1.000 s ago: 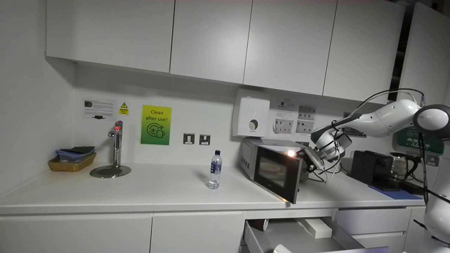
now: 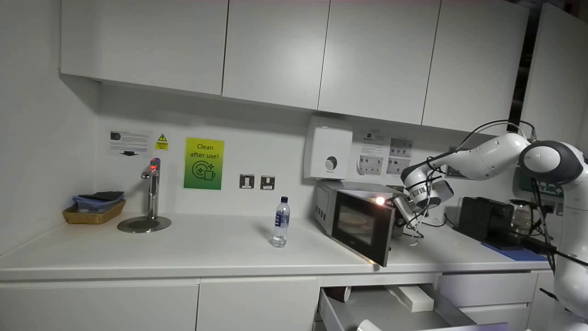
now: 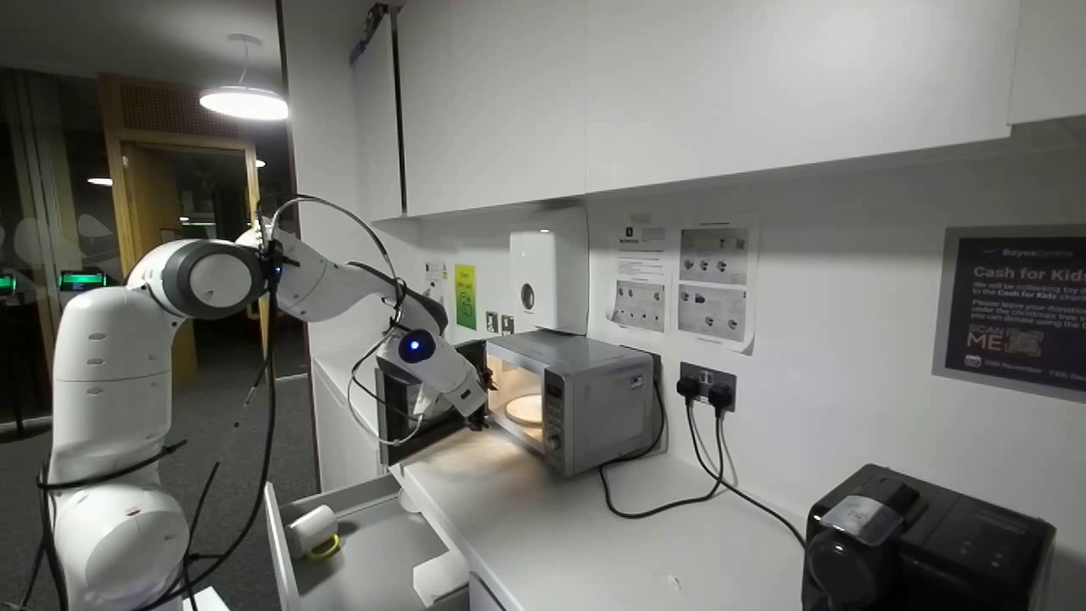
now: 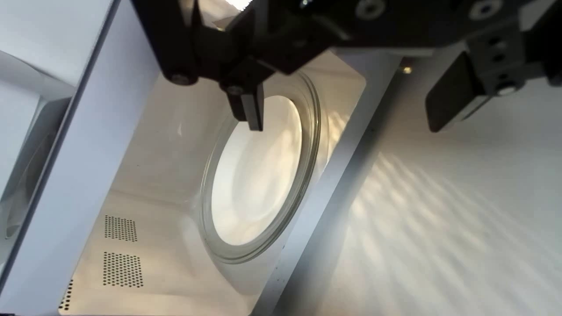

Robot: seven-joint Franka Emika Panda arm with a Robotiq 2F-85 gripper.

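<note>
The microwave [image 3: 611, 407] stands on the counter with its door [image 2: 361, 226] swung wide and its inside lit. A pale plate [image 4: 245, 184] lies on the glass turntable [image 4: 314, 152] within; it also shows through the opening in exterior view 2. My gripper is open in front of the cavity, its fingers wide apart and nothing between them. In the wrist view one finger [image 4: 253, 108] overlaps the plate from the camera's side, while the other is over the counter. From exterior view 1, the door partly hides the gripper.
Below the counter, an open drawer [image 3: 382, 555] holds a white mug [image 3: 312, 531] with a yellow handle and a white box [image 2: 414, 298]. A water bottle [image 2: 281, 223] stands left of the microwave. The coffee machine [image 3: 916, 540] sits to its right, with bare counter [image 3: 550, 514] between.
The arm has shifted left in exterior view 1, and its wrist has turned, with the hand now at a different tilt behind the door. Microwave, drawer and bottle are unmoved.
</note>
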